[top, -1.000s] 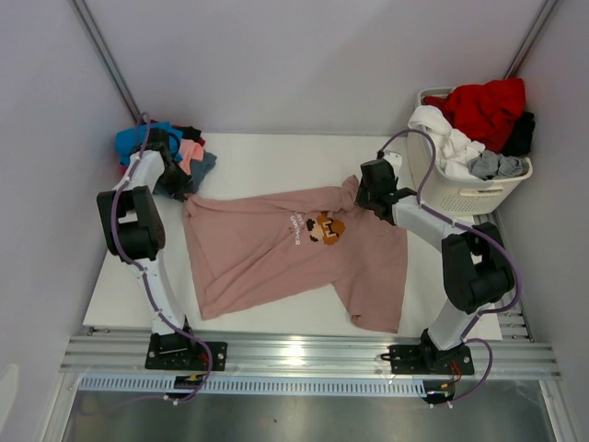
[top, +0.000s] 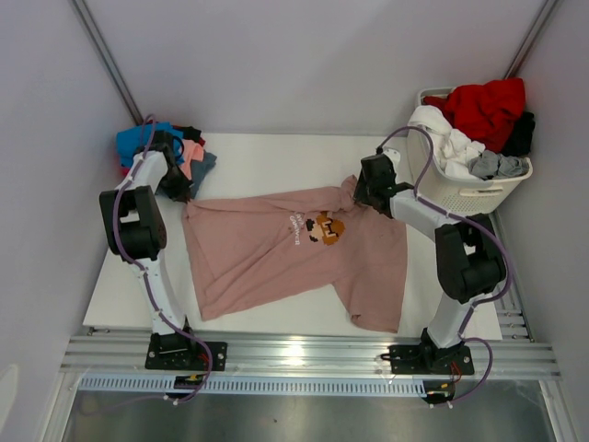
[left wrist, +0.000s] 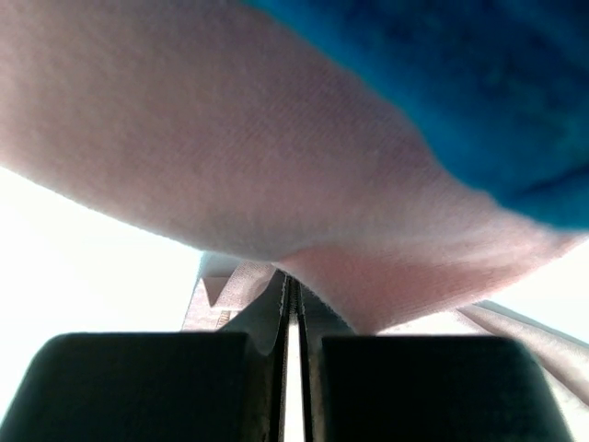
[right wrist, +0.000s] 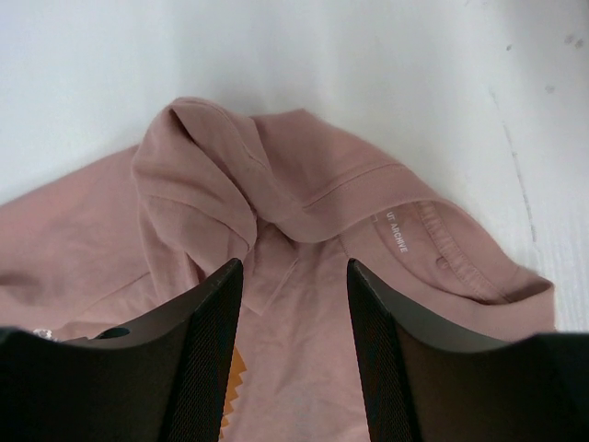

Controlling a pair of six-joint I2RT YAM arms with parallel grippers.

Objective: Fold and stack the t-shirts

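A dusty-pink t-shirt with a small cartoon print lies spread over the table, its far edge folded and rumpled. At its far left corner my left gripper is shut; pink cloth touches the area round its tips, but whether any is pinched cannot be made out. My right gripper stands open above the shirt's far right part, with a raised fold just beyond its fingers and nothing seen between them.
At the back left sits a pile of folded clothes, blue, pink and dark, close behind my left gripper. A white laundry basket heaped with clothes fills the back right. Bare white table shows behind the shirt.
The left gripper has shifted slightly toward the shirt's far left corner. My right arm has moved a little to the left. The shirt looks almost unchanged.
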